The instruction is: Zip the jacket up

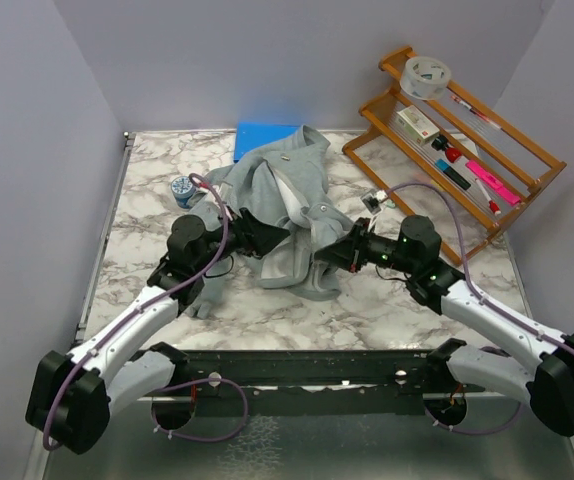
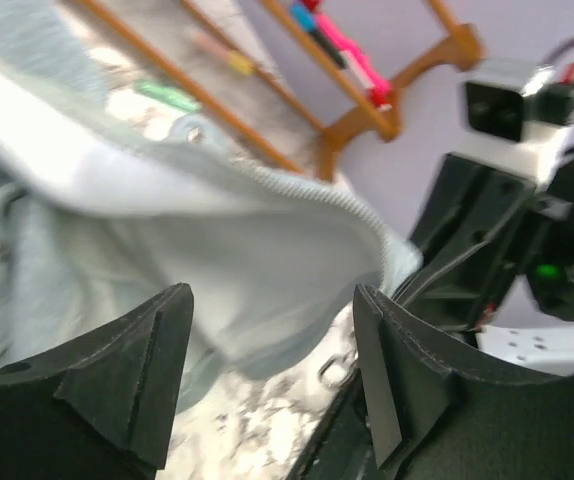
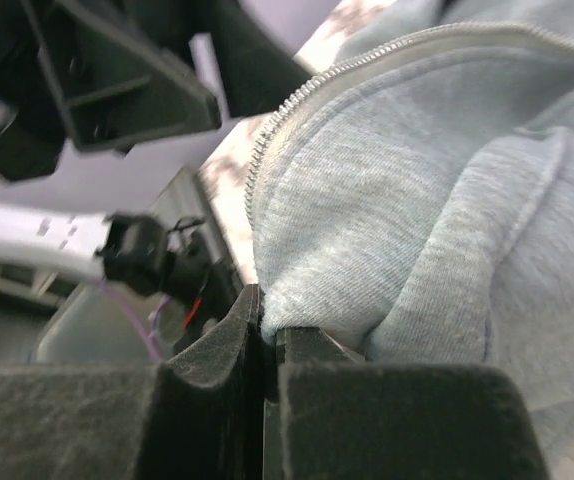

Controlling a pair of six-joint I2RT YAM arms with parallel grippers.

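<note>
The grey jacket (image 1: 282, 180) lies crumpled mid-table, its pale zip edge curving across both wrist views. My right gripper (image 1: 345, 255) is shut on jacket fabric at the zip edge (image 3: 317, 90); the cloth rises from between its fingers in the right wrist view. My left gripper is open, its fingers apart with nothing between them, just left of the raised edge and apart from it. In the top view it hangs over the jacket's left middle. The zipper slider cannot be made out.
A wooden rack (image 1: 512, 140) with tape, box and markers leans at the right. A blue board (image 1: 262, 135) lies behind the jacket, a round tin (image 1: 183, 190) at its left. Bare marble shows left and in front.
</note>
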